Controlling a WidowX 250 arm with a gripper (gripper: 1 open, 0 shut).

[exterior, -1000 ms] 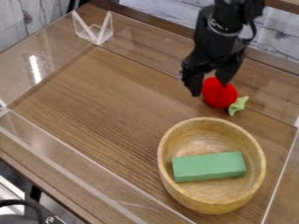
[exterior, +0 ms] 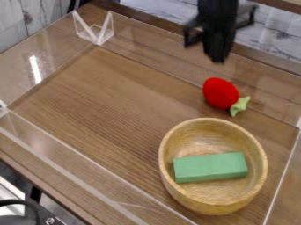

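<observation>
The black gripper (exterior: pixel 207 35) is high at the top of the view, blurred and cut off by the frame edge; its finger state is unclear. Below it lies a red strawberry-like object (exterior: pixel 220 92) with a pale green leafy end, resting on the wooden table. A wooden bowl (exterior: pixel 179 193) at the lower right holds a green rectangular block (exterior: pixel 210 166).
A small clear plastic piece (exterior: pixel 94 28) stands at the back left. The left and middle of the table (exterior: pixel 94 114) are bare. A black cable shows at the lower left corner.
The gripper has risen from over the red object to the top of the view. The red object stays on the table, now uncovered.
</observation>
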